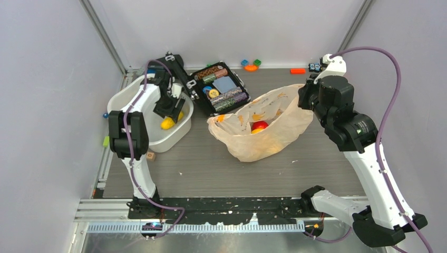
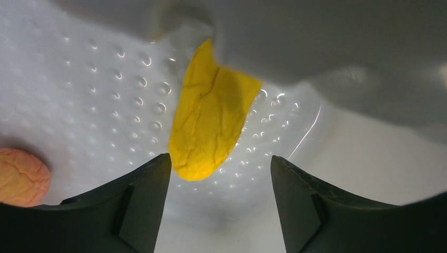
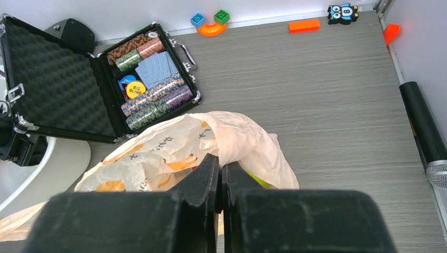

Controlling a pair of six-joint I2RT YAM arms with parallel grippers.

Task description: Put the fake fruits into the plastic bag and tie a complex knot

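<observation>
My left gripper is open over a yellow fake fruit [image 2: 211,126] in the white bin [image 1: 163,139]; the fruit's tip sits between and just beyond the fingertips. An orange round fruit [image 2: 21,176] lies left of it. My right gripper is shut on the top edge of the plastic bag [image 1: 248,147], holding it up in the middle right of the top view. A red fruit [image 1: 259,125] and a yellow one [image 1: 257,131] are inside the bag.
An open poker case [image 1: 221,84] sits behind, between bin and bag. Small blocks [image 3: 303,25] line the back wall; a black microphone [image 3: 421,124] lies at the right in the right wrist view. Table at the front middle [image 1: 211,179] is clear.
</observation>
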